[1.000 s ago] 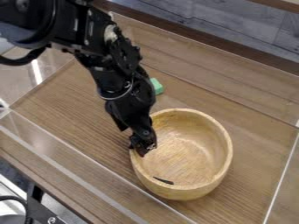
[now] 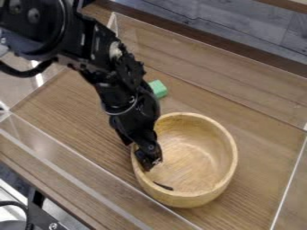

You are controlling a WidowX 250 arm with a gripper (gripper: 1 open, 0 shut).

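My black gripper (image 2: 146, 151) hangs over the left side of a round pale wooden bowl (image 2: 202, 166), its tip down at or inside the bowl's left part. The detail of its fingers is dark and hard to make out. A small dark thin piece lies on the bowl's floor near the front left, below the gripper. A small green block (image 2: 157, 88) sits on the table behind the arm, to the right of it.
The wooden table (image 2: 249, 103) has free room to the right of and behind the bowl, and to the left of the arm. A raised wooden edge and grey boards run along the back. Cables and pale material lie beyond the left edge.
The arm has shifted slightly over the last second, with the gripper staying at the bowl's left side. The bowl and green block look about the same.
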